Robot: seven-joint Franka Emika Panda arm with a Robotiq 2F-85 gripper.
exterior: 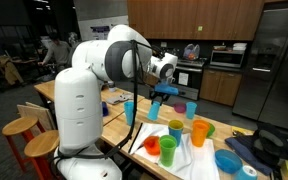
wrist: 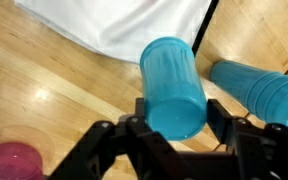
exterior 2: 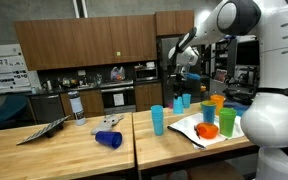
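Note:
A light-blue cup (wrist: 174, 85) hangs below my gripper, whose dark fingers are shut on its near end in the wrist view. In exterior view 1 the held cup (exterior: 154, 109) shows under the gripper (exterior: 160, 95), over the left part of the table. Exterior view 2 has the same cup (exterior 2: 178, 105) near the middle, with the gripper above it. Whether its lower end touches the table cannot be told.
Nested blue cups (wrist: 259, 90) lie at right in the wrist view, close to the gripper; a pink cup (wrist: 12, 161) is at lower left. Beside them spreads a white cloth (wrist: 124, 22). Orange (exterior: 199, 132), green (exterior: 167, 150) and red (exterior: 151, 144) items crowd the table's near side.

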